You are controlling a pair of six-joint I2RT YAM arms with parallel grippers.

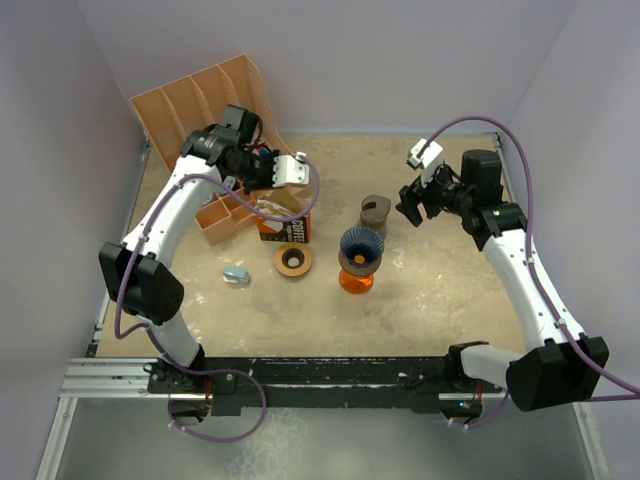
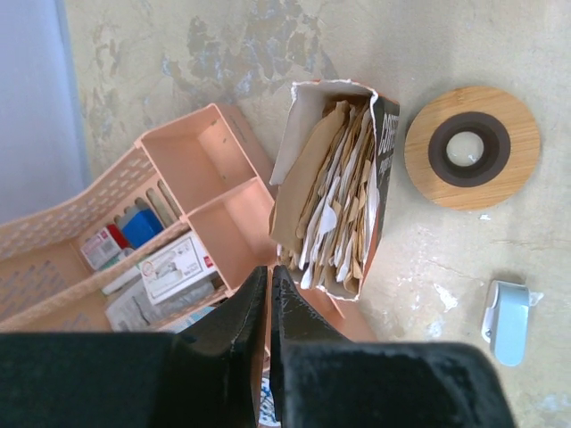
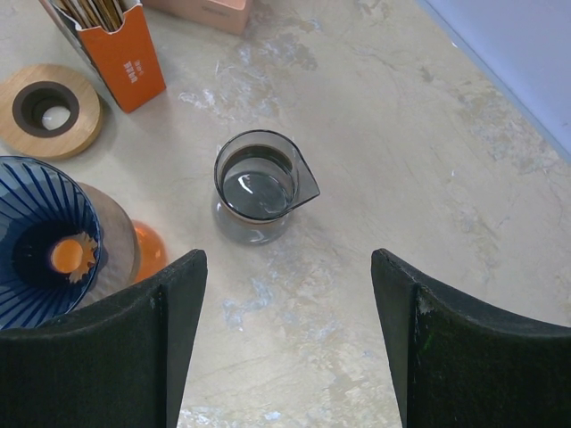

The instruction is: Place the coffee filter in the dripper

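Observation:
Brown and white coffee filters (image 2: 330,192) stand packed upright in an open-topped carton (image 2: 385,169). My left gripper is shut, its fingertips together with nothing between them. It hangs over the pink organizer beside the carton, and the filters lie outside its fingers. The blue ribbed dripper (image 1: 361,246) sits on a clear holder with an orange base (image 1: 355,283) near the table's middle; its inside (image 3: 40,232) holds no filter. Over the right side, my right gripper stands open and empty.
A pink organizer (image 2: 210,147) with small boxes adjoins the carton. A wooden ring (image 1: 293,260) and a light blue clip (image 1: 236,275) lie in front. A glass beaker (image 3: 254,192) stands behind the dripper. The table's right side is clear.

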